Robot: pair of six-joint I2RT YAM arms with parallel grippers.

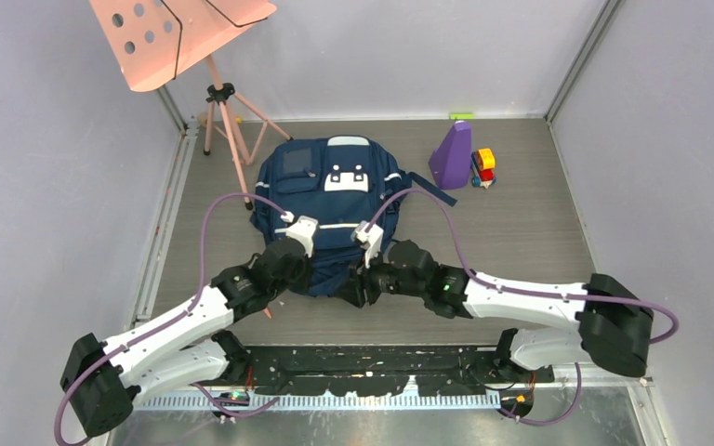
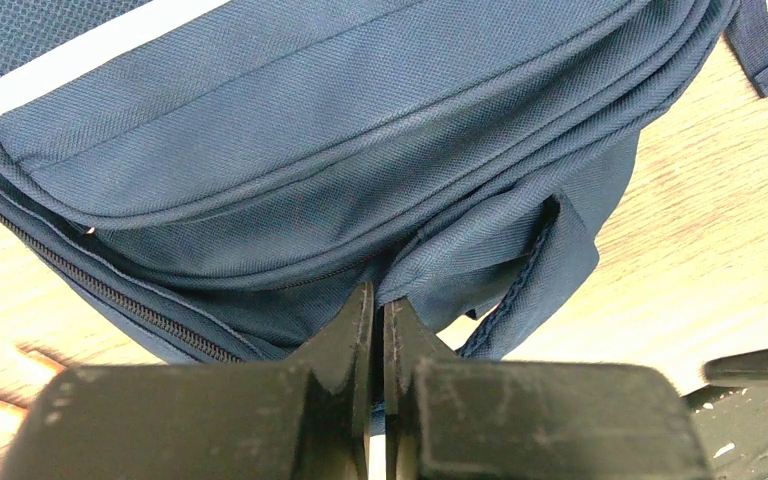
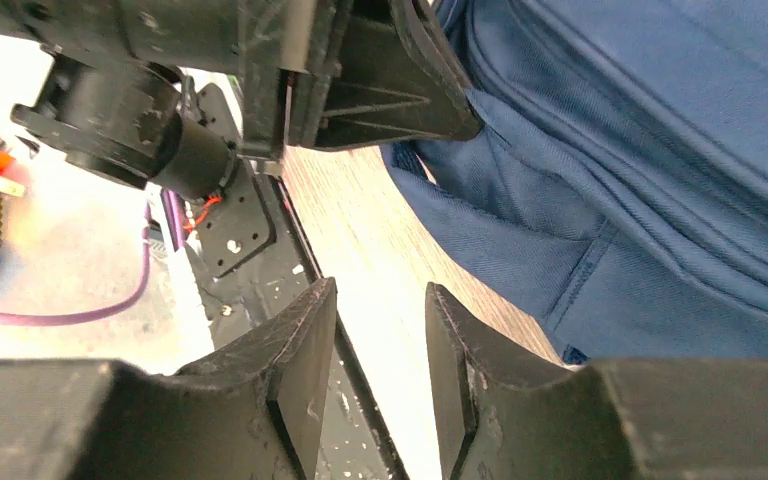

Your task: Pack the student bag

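Note:
The dark blue student bag point(image 1: 344, 177) lies flat at mid-table, its mouth toward the arms. A loose navy flap at the mouth hangs in folds. My left gripper is shut on the thin edge of the bag's opening; the cloth bunches at its fingertips, and a zip runs along the left side. To the right of it, my right gripper has its fingers a little apart. Only bare table and the dark front edge show between them. The bag's cloth lies just beyond and right of these fingers in the right wrist view.
A pink stand point(image 1: 228, 111) has its legs close to the bag's left side. At the back right are a purple block point(image 1: 452, 156) and a small red and yellow toy point(image 1: 484, 163). The table on the right is otherwise clear.

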